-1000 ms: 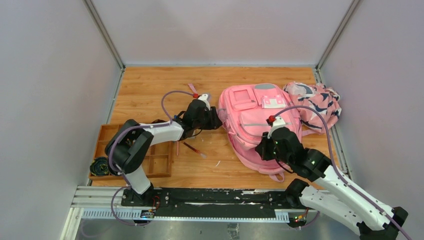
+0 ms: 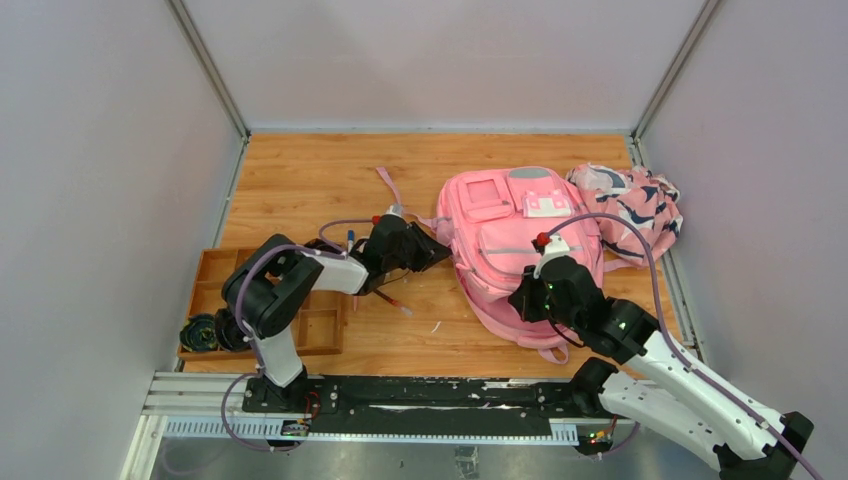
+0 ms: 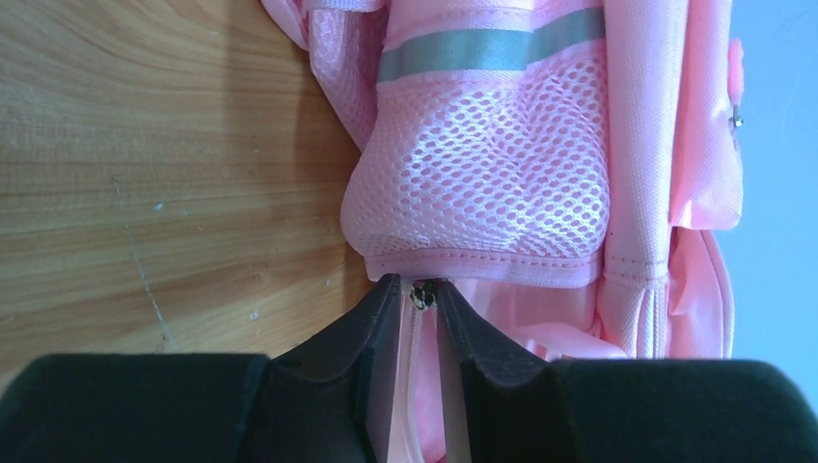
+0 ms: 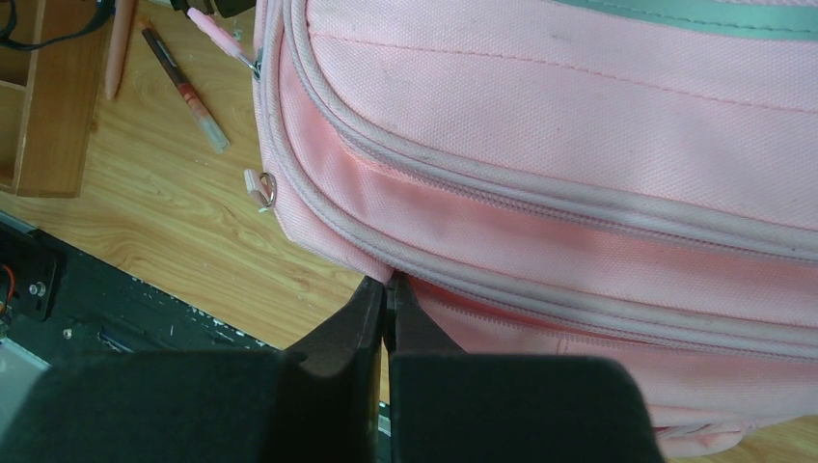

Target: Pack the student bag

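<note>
The pink backpack (image 2: pixel 492 250) lies on the table right of centre, its front up. At its left side, my left gripper (image 2: pixel 448 255) has its fingers slightly apart. A small metal piece (image 3: pixel 422 296) of the bag shows between those fingertips, just below the mesh side pocket (image 3: pixel 492 174); whether they touch it, I cannot tell. My right gripper is shut against the bag's lower zippered edge (image 4: pixel 502 299). Any thin fabric or pull pinched between its tips is hidden. A pale trim runs along the zipper there.
Left stands a wooden compartment tray (image 2: pixel 322 330), partly under the left arm. A brush-like pen (image 4: pixel 186 89) lies between tray and bag. A patterned pink bag (image 2: pixel 640 215) sits behind right. Bare table lies at the back left.
My left gripper has shifted slightly toward the bag, its tips now a little further right. The right arm and backpack look essentially still.
</note>
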